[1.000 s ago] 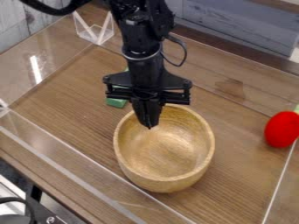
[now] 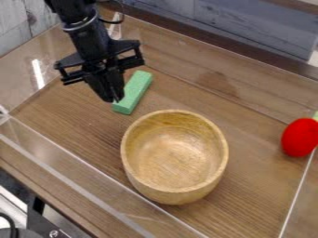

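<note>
My black gripper (image 2: 110, 91) hangs over the wooden table at upper left, just left of a pale green block (image 2: 134, 92) that lies on the tabletop. Its fingers look close together, with nothing visible between them. An empty tan bowl (image 2: 174, 177) sits at the lower middle, below and right of the gripper. A red rounded object (image 2: 299, 138) lies at the right edge, with a small pale green piece partly visible behind it.
A pale wall or raised border runs along the back and left. The tabletop (image 2: 236, 93) is clear between the green block and the red object, and left of the bowl.
The gripper has moved up and left, from over the bowl to beside the green block, which is now largely uncovered. The bowl and red object look unmoved.
</note>
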